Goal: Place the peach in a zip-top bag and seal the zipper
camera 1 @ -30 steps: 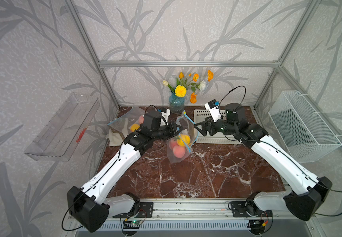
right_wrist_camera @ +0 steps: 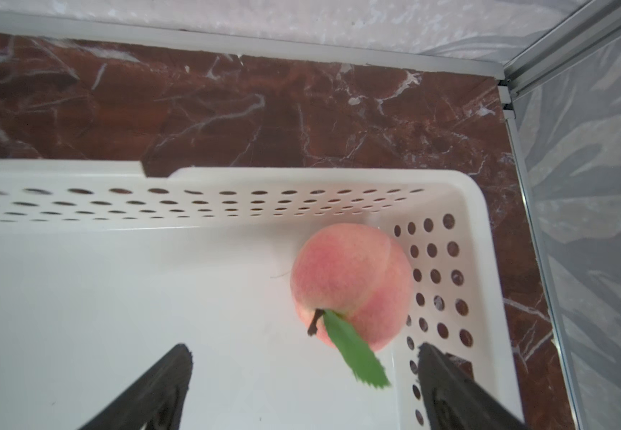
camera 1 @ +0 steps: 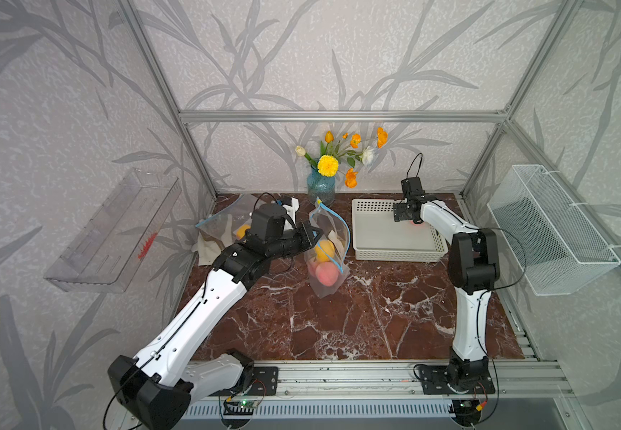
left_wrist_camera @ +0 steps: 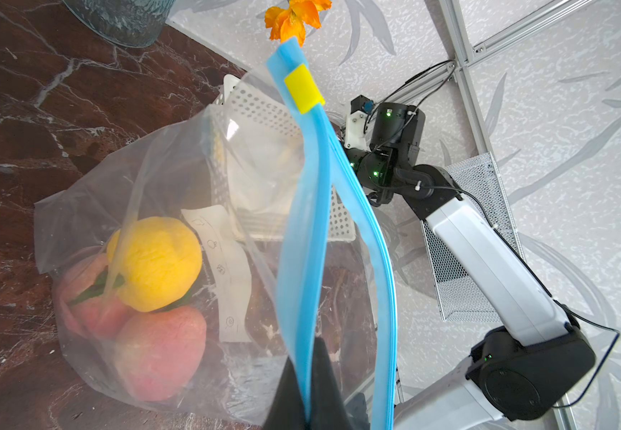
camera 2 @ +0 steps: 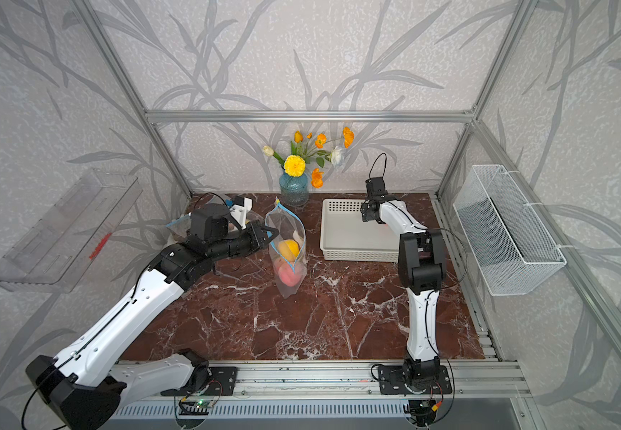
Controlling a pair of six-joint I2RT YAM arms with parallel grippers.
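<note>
A peach [right_wrist_camera: 349,279] with a green leaf lies in the back right corner of the white perforated basket [camera 1: 364,252]. Over it hangs my right gripper, fingers apart on either side below the peach in the right wrist view, nothing between them. My left gripper is shut on the blue zipper edge of an upright clear zip bag [left_wrist_camera: 145,172], which holds a yellow fruit [left_wrist_camera: 154,263] and pink peaches [left_wrist_camera: 158,352].
A blue vase of flowers [camera 1: 321,186] stands at the back. Another clear bag [camera 1: 217,225] lies behind my left arm. The table's front middle is clear. Wire and plastic baskets hang on the side walls.
My right gripper has moved from beside the bag to over the basket's back right corner. My left gripper and the bag have shifted slightly left.
</note>
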